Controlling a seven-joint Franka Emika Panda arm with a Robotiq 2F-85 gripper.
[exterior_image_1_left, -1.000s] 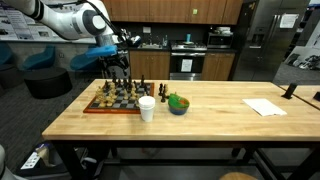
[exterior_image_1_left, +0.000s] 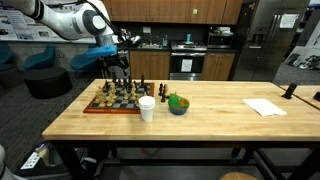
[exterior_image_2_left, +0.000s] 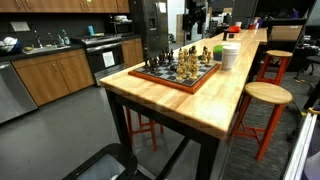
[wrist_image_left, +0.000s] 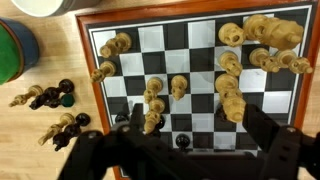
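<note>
A chessboard (exterior_image_1_left: 118, 106) with a reddish-brown frame lies at the left of the wooden table, light and dark pieces standing on it. Above it hangs my gripper, pointing down; its fingers are wide apart and hold nothing. In the wrist view a tan piece (wrist_image_left: 232, 100) stands near the right finger, and another tan piece (wrist_image_left: 153, 120) is close to the left finger. Some dark pieces at that view's lower edge are partly hidden. Beside the board, several captured-looking tan and dark pieces (wrist_image_left: 62, 133) lie on the wood.
Right of the board stand a white cup (exterior_image_1_left: 147, 110) and a teal-green bowl (exterior_image_1_left: 178, 106) with something green in it. Farther right, a sheet of paper (exterior_image_1_left: 264, 107) lies flat. Between bowl and paper the tabletop (exterior_image_1_left: 218, 112) is clear. Red stools (exterior_image_2_left: 268, 95) stand beside the table.
</note>
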